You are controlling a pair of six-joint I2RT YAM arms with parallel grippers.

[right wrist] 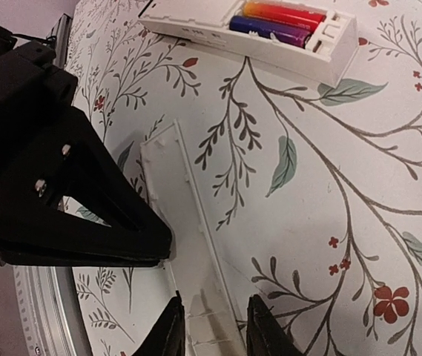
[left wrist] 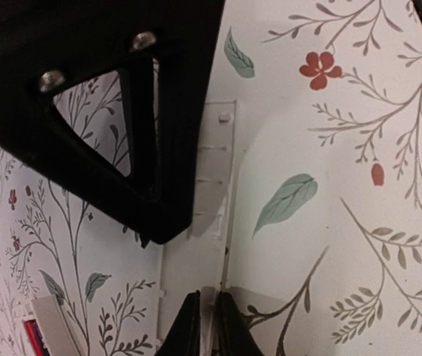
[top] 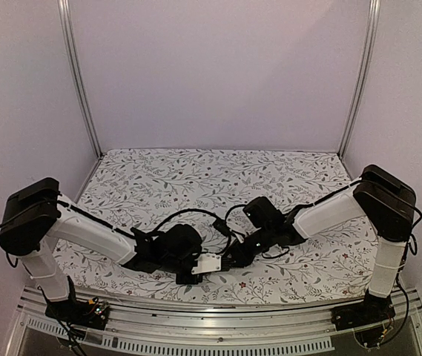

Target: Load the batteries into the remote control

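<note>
The white battery cover (left wrist: 188, 274) stretches between my two grippers, long and flat, just over or on the tabletop. My right gripper is shut on it, one finger along each long edge. At its other end my left gripper straddles one edge with a narrow gap between its fingertips; whether they press on the cover cannot be seen. The white remote control (right wrist: 299, 48) lies on the table with its battery bay facing up. An orange-red battery (right wrist: 285, 13) and a purple battery (right wrist: 270, 31) sit side by side in that bay.
The two grippers almost meet near the front edge of the flowered table (top: 211, 178), hiding the cover and remote from above. Behind both arms the table is clear. A metal rail (top: 203, 319) runs along the front.
</note>
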